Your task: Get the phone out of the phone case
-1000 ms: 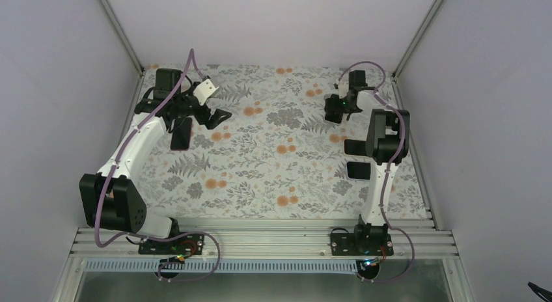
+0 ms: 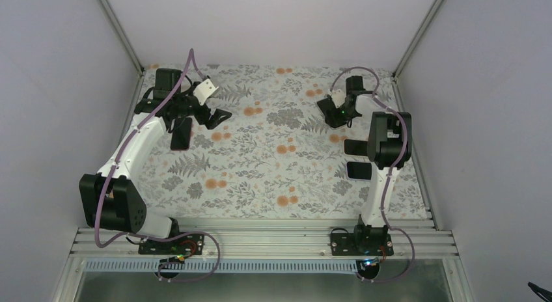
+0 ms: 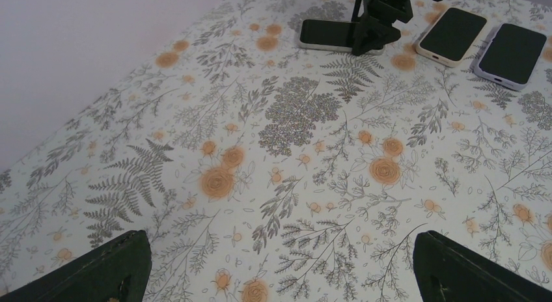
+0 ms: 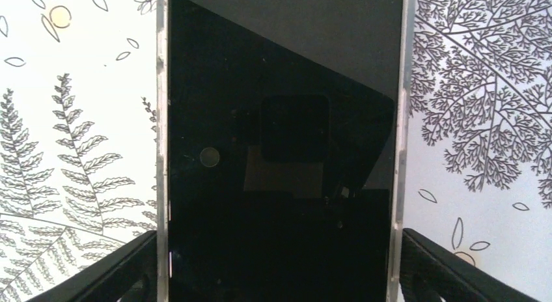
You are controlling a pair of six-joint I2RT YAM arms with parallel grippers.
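At the back right of the table lies a black-screened phone (image 2: 324, 105), partly covered by my right gripper (image 2: 336, 113). Pale, see-through case edges (image 4: 162, 81) run along both long sides of this phone (image 4: 280, 152). One finger (image 4: 120, 271) of my right gripper stands at each side of the case, right at its edges; whether they grip it I cannot tell. In the left wrist view the same phone (image 3: 323, 32) rests on the table. Far off to the left my left gripper is open, with only patterned cloth below.
Two more phones lie toward the right, one in a cream case (image 3: 451, 36) and one in a lavender case (image 3: 511, 56). Another, red-rimmed phone (image 2: 181, 134) is beside the left arm. Mid-table is bare floral cloth (image 2: 273, 152).
The right gripper and the phone shifted a little toward me. The phone is now turned to a different angle. The left arm has stayed still.
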